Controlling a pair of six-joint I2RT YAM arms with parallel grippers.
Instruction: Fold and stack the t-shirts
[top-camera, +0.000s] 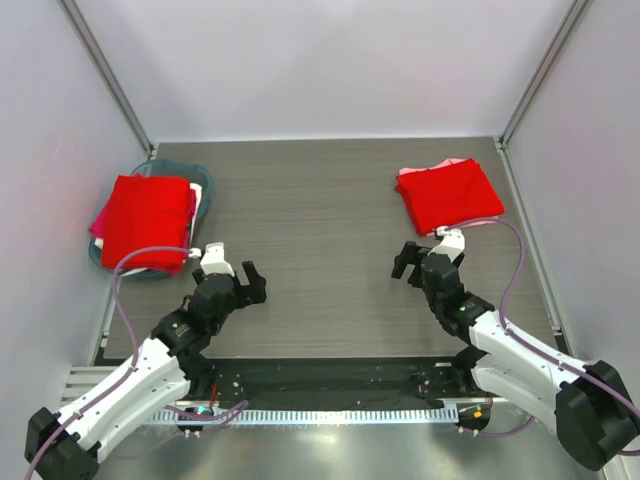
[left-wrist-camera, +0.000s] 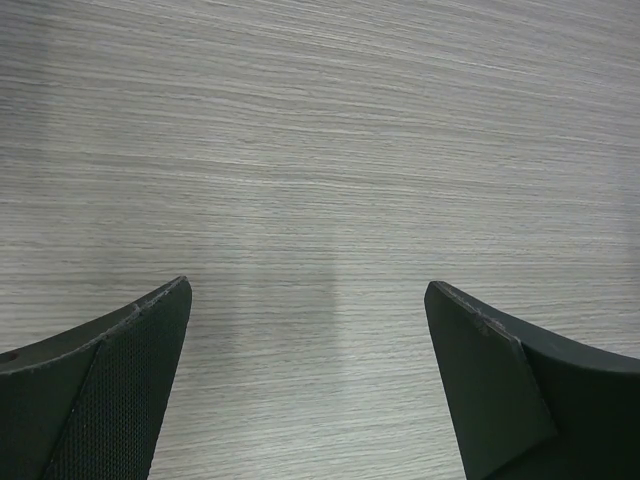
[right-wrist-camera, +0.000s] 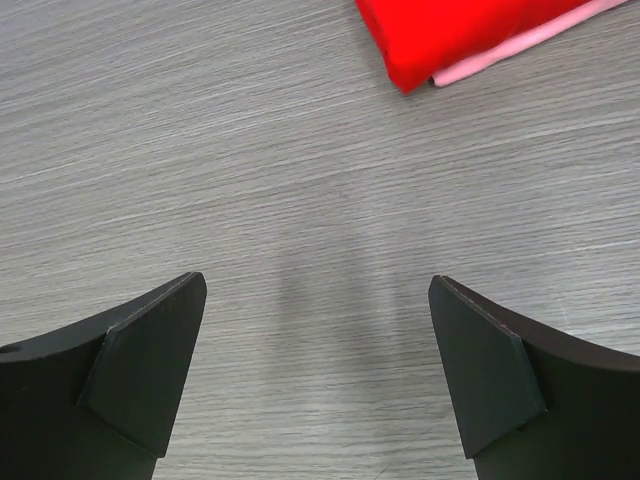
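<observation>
In the top view, a pile of red, pink and white T-shirts (top-camera: 145, 220) rests in a blue tray (top-camera: 200, 176) at the left. A folded stack, red on pink (top-camera: 447, 195), lies at the back right, its corner also visible in the right wrist view as red cloth (right-wrist-camera: 450, 30). My left gripper is open over bare table, right of the tray, with nothing between its fingers. My right gripper is open over bare table in front of the right stack, also empty.
The middle of the grey table (top-camera: 320, 240) is clear between the two piles. Pale walls enclose the back and both sides.
</observation>
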